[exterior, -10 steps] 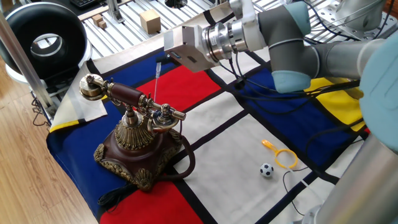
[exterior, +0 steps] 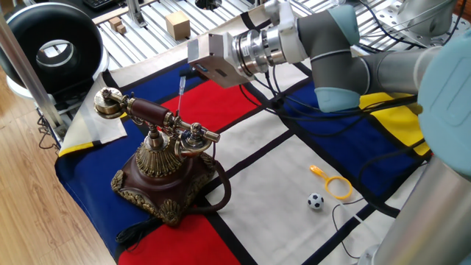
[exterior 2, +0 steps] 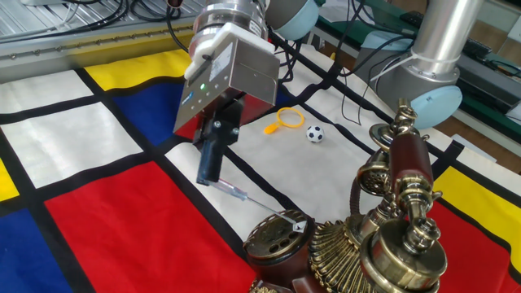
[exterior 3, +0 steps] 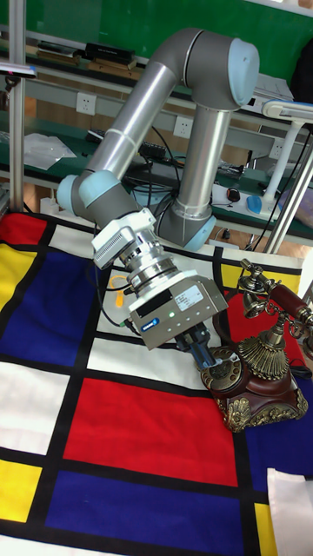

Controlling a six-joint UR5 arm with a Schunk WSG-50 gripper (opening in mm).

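Observation:
An antique-style telephone [exterior: 158, 158], dark red-brown with ornate brass trim, stands on the cloth with its handset resting across the top. In exterior view 2 my gripper [exterior 2: 209, 177] is shut on a thin screwdriver-like tool [exterior 2: 229, 189] with a clear handle and a metal shaft. The shaft slopes down to the round dial [exterior 2: 277, 234] of the telephone, its tip at or just over the dial's edge; contact cannot be told. From exterior view 3 the gripper [exterior 3: 203, 360] appears beside the dial, and the tool is mostly hidden there.
A small football [exterior: 316, 201] and a yellow ring-shaped object with a handle [exterior: 338, 187] lie on a white patch of the coloured cloth. Behind, a wooden block [exterior: 177, 26] sits on the slatted metal surface. Open cloth [exterior 3: 148, 426] spreads in front of the telephone.
My gripper has shifted slightly left in exterior view 1, carrying the tool with it toward the telephone's dial side. The telephone, ball and yellow ring have stayed put.

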